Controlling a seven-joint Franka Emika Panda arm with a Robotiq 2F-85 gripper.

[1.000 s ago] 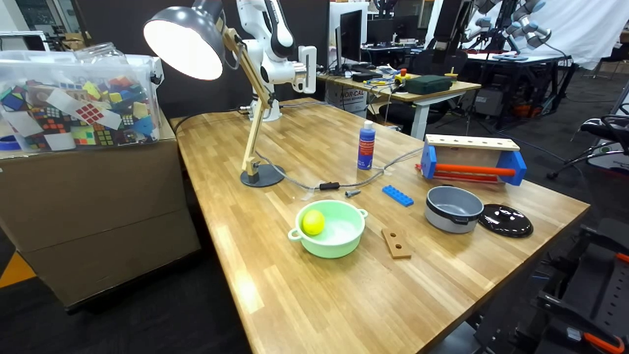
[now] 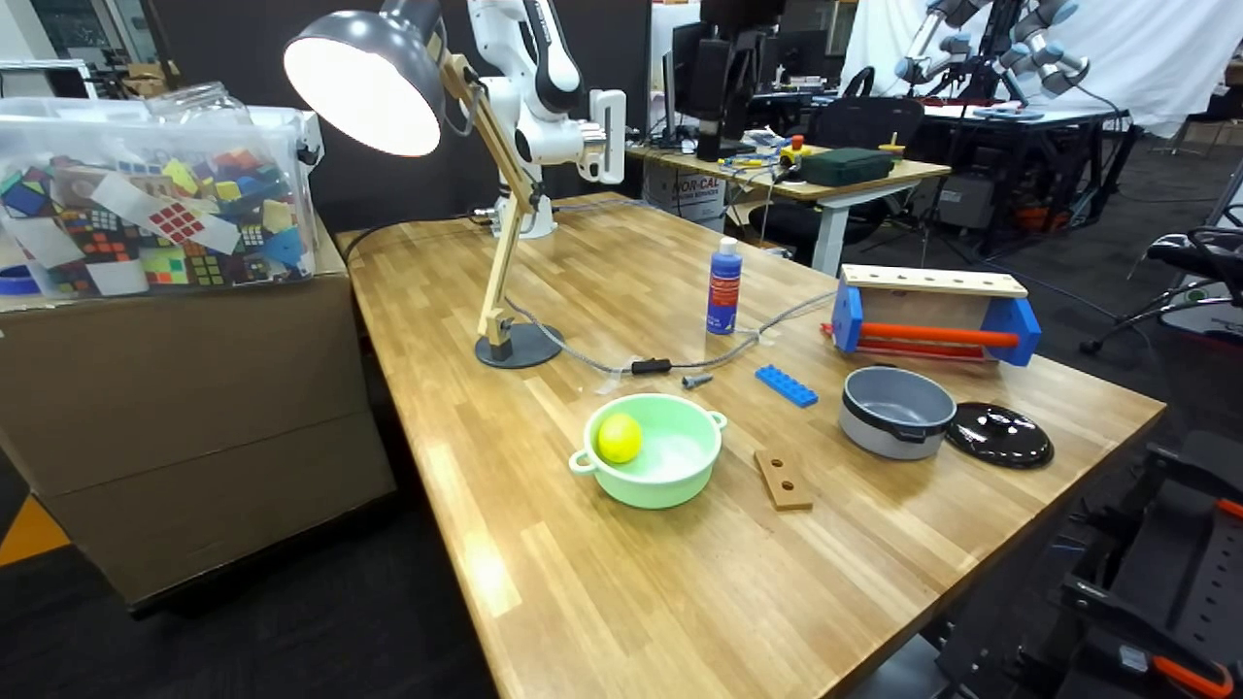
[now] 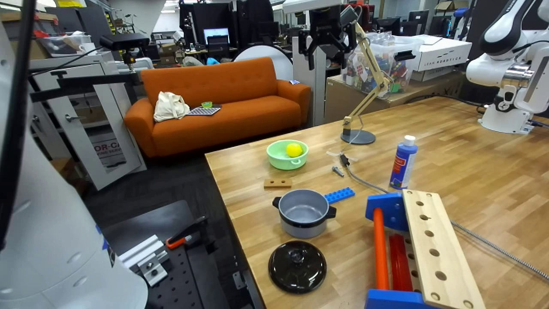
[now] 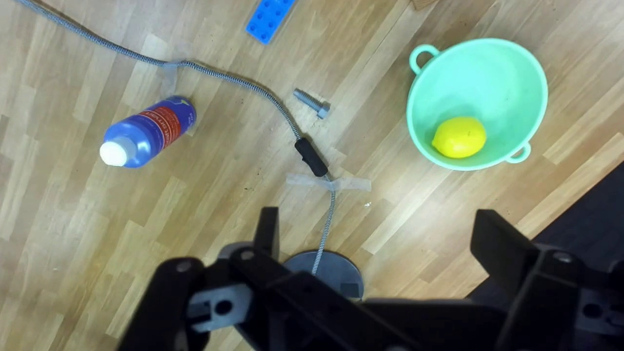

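My gripper is high above the table with its fingers wide apart and nothing between them. In exterior view 2 the gripper (image 3: 327, 64) shows at the top, near the lamp. A yellow lemon (image 4: 459, 137) lies inside a mint-green bowl (image 4: 497, 76) with two small handles, resting against the bowl's side. A blue bottle (image 4: 153, 133) with a white cap stands on the table. The grey pot (image 3: 303, 212) is uncovered, and its black lid (image 3: 297, 267) lies beside it. Between bowl and bottle is a grey bolt (image 4: 311, 103).
A desk lamp (image 2: 509, 250) rises from the table, its cable taped down past a black switch (image 4: 311, 157). Around the pot are a blue toy brick (image 3: 339, 195), a wooden block (image 3: 278, 183) and a wooden toy bench (image 3: 437, 252). The table's front area is clear.
In exterior view 1 the dark gripper at the top has moved left, from over the far workbench to before the monitors. The tabletop objects have not moved.
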